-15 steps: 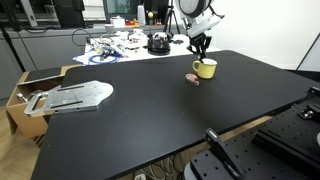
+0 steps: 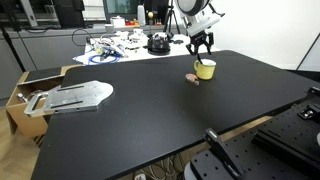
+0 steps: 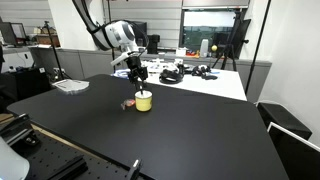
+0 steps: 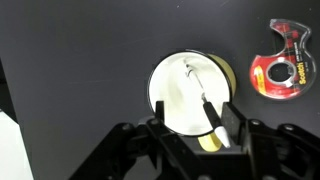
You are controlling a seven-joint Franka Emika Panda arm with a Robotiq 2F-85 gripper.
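Observation:
A yellow mug [image 2: 205, 70] with a white inside stands upright on the black table. In the wrist view, a slim stick-like object [image 4: 209, 111] with a silver end, dark middle and white tip leans inside the mug [image 4: 176, 98]. My gripper is directly above the mug, its fingers apart on either side of the rim opening. The stick lies nearer the right finger [image 4: 234, 114]; whether they touch is unclear. From the side, the gripper [image 3: 139, 83] is just over the mug [image 3: 144, 102].
A red Scotch tape dispenser [image 4: 283, 60] lies close beside the mug. A silver, flat, handled plate [image 2: 76, 97] rests at the table's far left side in exterior view 1. Much of the black tabletop [image 3: 205, 125] is bare.
The mug and tape dispenser appear to be in the same places.

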